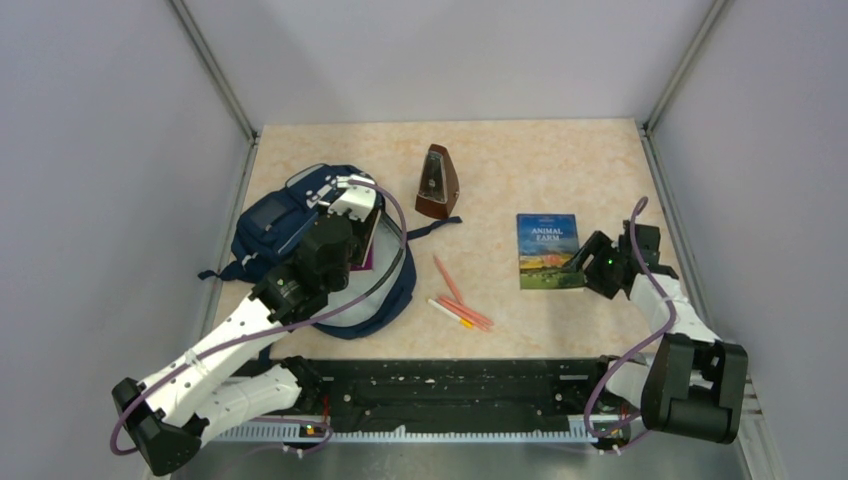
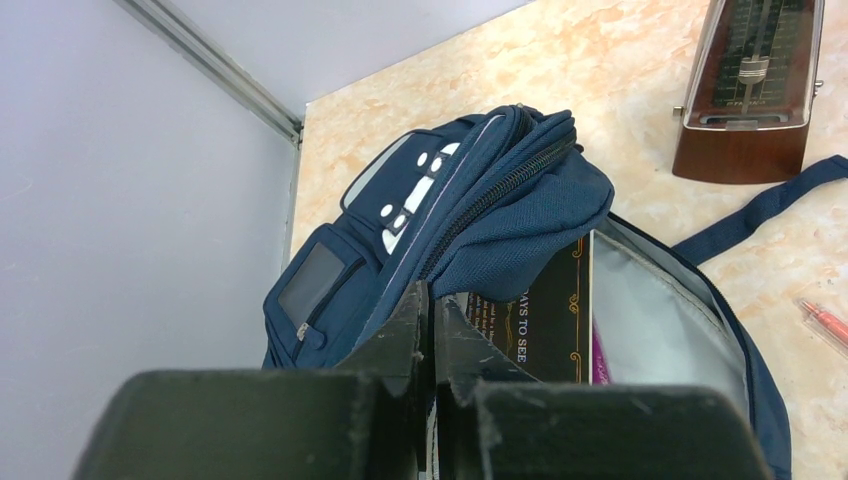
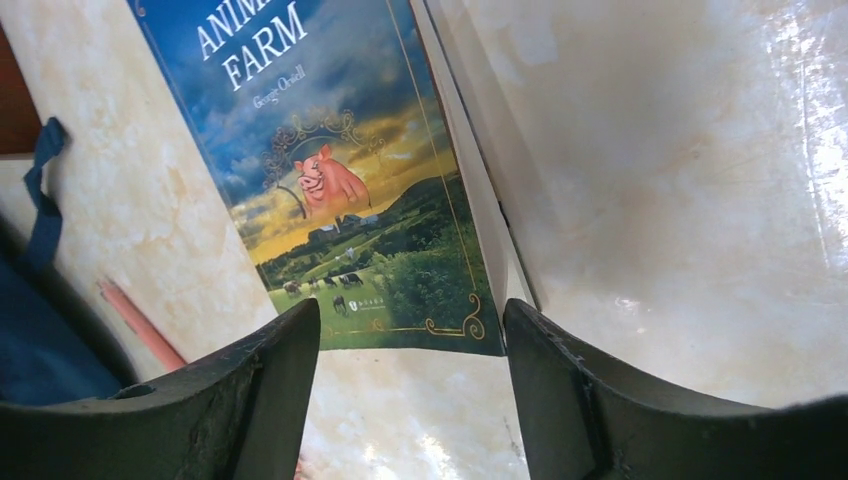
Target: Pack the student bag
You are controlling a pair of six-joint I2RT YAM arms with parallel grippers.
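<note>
The Animal Farm book (image 1: 546,250) (image 3: 335,180) lies flat on the table at the right. My right gripper (image 1: 595,262) is part open at its lower right edge, one finger against that edge, the cover slightly lifted there. My left gripper is shut over the navy backpack (image 1: 275,215) (image 2: 520,200). Inside the open bag stand a black book (image 2: 540,330) and a purple item (image 2: 601,360). Pink pens (image 1: 446,275) (image 3: 140,320) and a white yellow-tipped marker (image 1: 444,311) lie right of the bag.
A wooden metronome (image 1: 437,182) (image 2: 740,145) stands at the back middle, near a bag strap (image 1: 432,228). The table (image 1: 545,160) is clear behind the book and around its front. Walls border both sides.
</note>
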